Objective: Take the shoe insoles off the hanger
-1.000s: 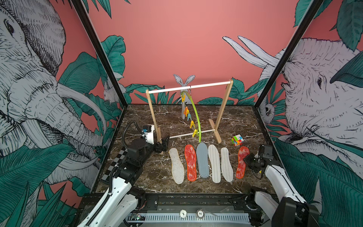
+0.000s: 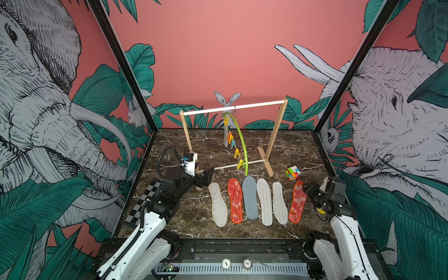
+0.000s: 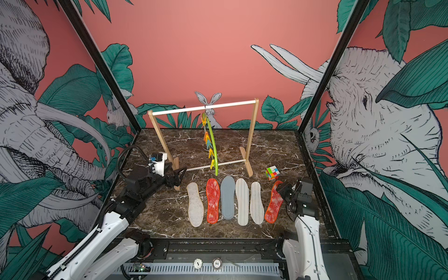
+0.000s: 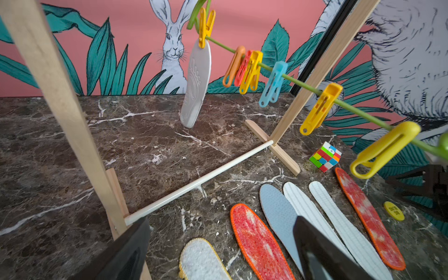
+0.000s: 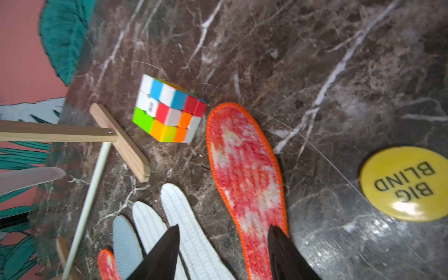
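Observation:
A white insole [image 4: 193,84] hangs from a yellow clip on the green hanger [image 2: 241,135] under the wooden rack's bar; other clips look empty. Six insoles lie in a row at the front: cream [image 2: 219,205], red [image 2: 235,200], grey [image 2: 250,198], two white striped [image 2: 264,201], and another red [image 5: 245,182] at the right. My left gripper [image 2: 205,176] is open left of the hanger, with nothing between its fingers. My right gripper hovers over the right red insole, its fingers apart and empty.
A puzzle cube [image 2: 293,171] sits behind the right red insole; a yellow round badge [image 5: 403,184] lies to its right. A checkered board [image 2: 140,205] is at the left edge. The table behind the rack is clear.
My left gripper has moved slightly right. My right arm has shifted and lifted a little away from the right red insole, which moved slightly about a second ago.

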